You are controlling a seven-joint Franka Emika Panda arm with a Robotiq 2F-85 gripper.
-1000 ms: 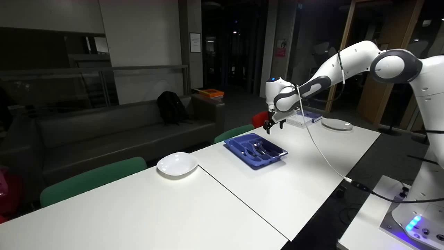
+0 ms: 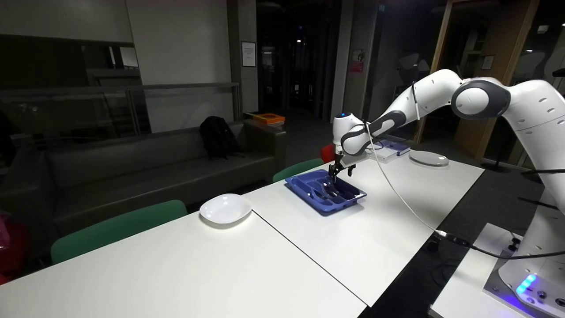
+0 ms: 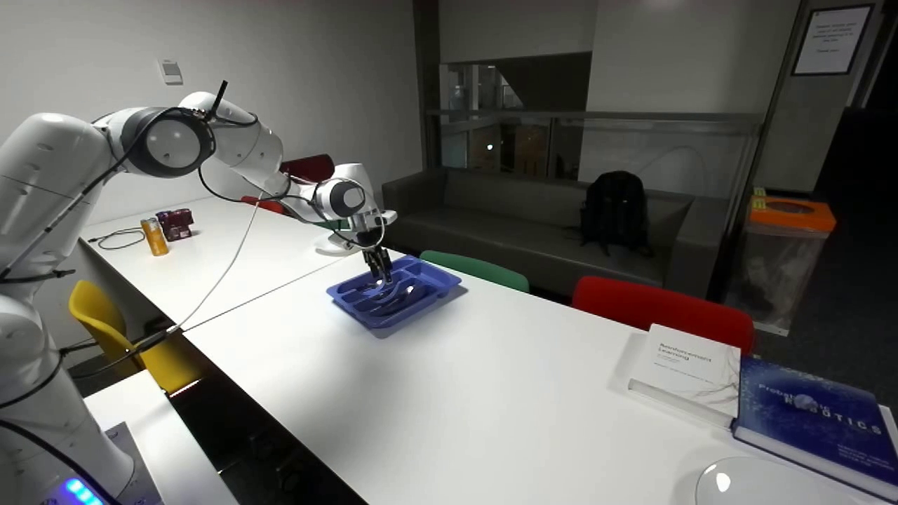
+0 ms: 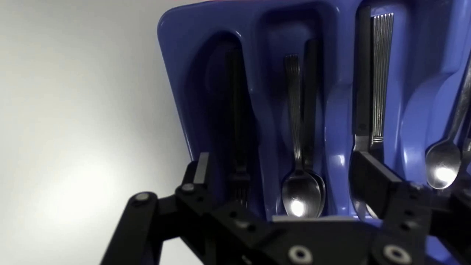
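Note:
A blue cutlery tray fills much of the wrist view, its compartments holding dark- and silver-handled cutlery. Two spoons overlap in one compartment; a fork lies in the dark compartment left of them. To the right are a knife and a ribbed silver handle. Another spoon shows near the right edge. My gripper is open above the tray, fingers wide apart with nothing held. In exterior view 1 the gripper hangs low at the tray's far side. Its fingers hide parts of some cutlery.
A white bowl stands left of the tray. Two books and a grey plate lie at the table's other end. A can and a dark red box stand further off. Bare table surrounds the tray.
The arm has come down and slightly left in exterior view 1, bringing the gripper from above the table's far edge to the tray. The tray and bowl have not moved.

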